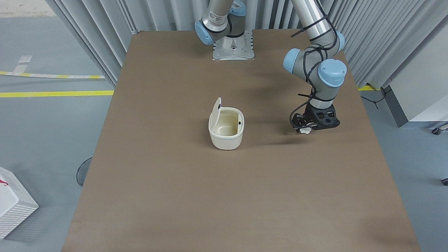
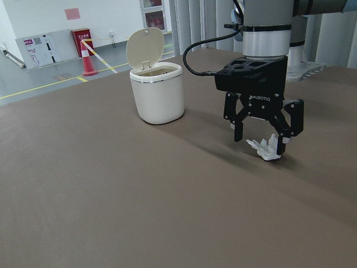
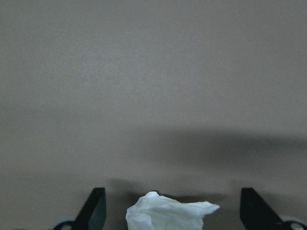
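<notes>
A crumpled white tissue [image 1: 305,131] [image 2: 265,148] [image 3: 168,215] lies on the brown tabletop, mostly under my gripper in the front view. My black gripper [image 2: 260,140] is open and low over the table, its two fingers standing on either side of the tissue, with clear space between them and it in the wrist view. A small white bin [image 1: 225,140] [image 2: 158,100] stands left of the gripper in the front view, its lid raised and its inside visible.
The brown table [image 1: 235,197] is clear around the bin and toward its near edge. My arm [image 1: 233,51] has its base at the back edge, near the curtains. A white box [image 1: 12,205] sits off the table at left.
</notes>
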